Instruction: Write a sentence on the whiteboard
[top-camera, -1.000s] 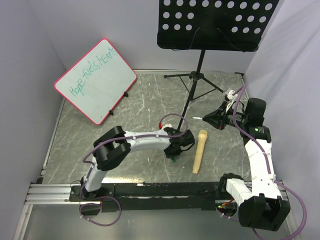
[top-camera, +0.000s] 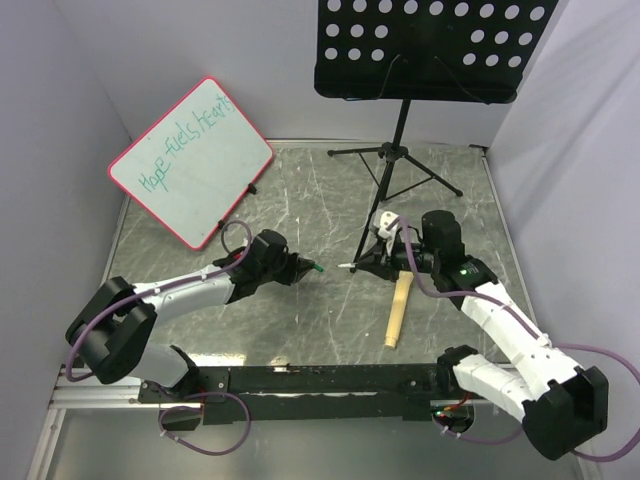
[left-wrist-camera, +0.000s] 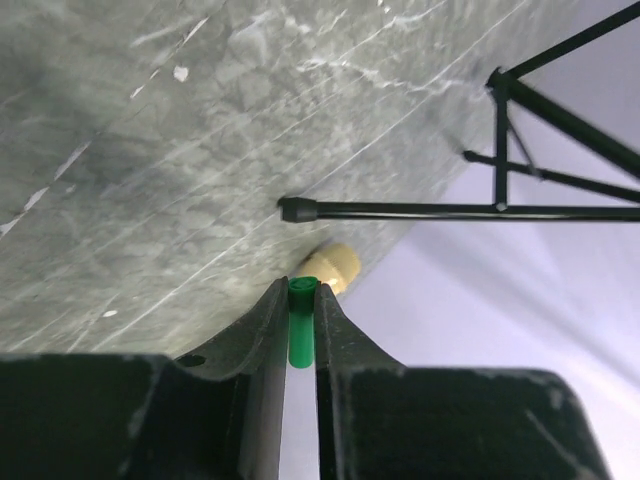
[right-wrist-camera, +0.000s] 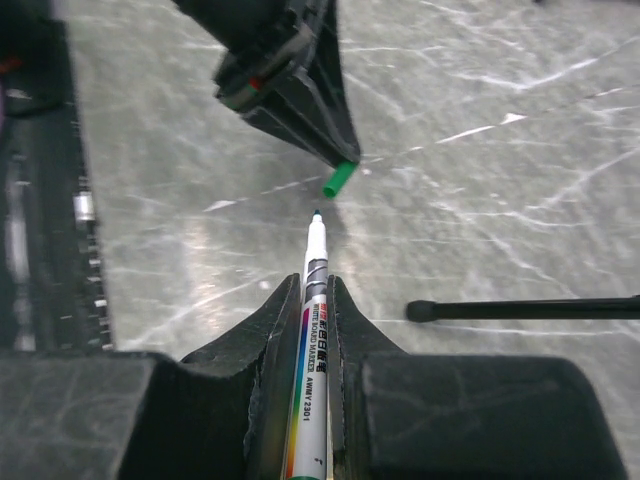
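Observation:
The whiteboard (top-camera: 205, 215) stands at the left in the top view, with "Hope fuels heart" in green handwriting (top-camera: 186, 140) on it. My right gripper is shut on a white marker (right-wrist-camera: 313, 370), whose bare dark tip (right-wrist-camera: 317, 213) points outward. A green cap sits between the fingertips of my left gripper; in the right wrist view the cap (right-wrist-camera: 340, 180) sticks out just beyond the marker's tip, apart from it. The top view has both grippers facing each other above the middle of the table, a small gap between cap and marker.
A black music stand (top-camera: 404, 125) rises at the back, one leg reaching forward near the right gripper. A wooden, rounded stick (top-camera: 399, 310) lies on the table below the right arm. The grey marble tabletop (top-camera: 310, 190) is bare around the middle.
My left gripper has drawn back leftward and up from the middle front, carrying the cap. My right gripper has come left with the marker, toward the cap. The writing is unchanged.

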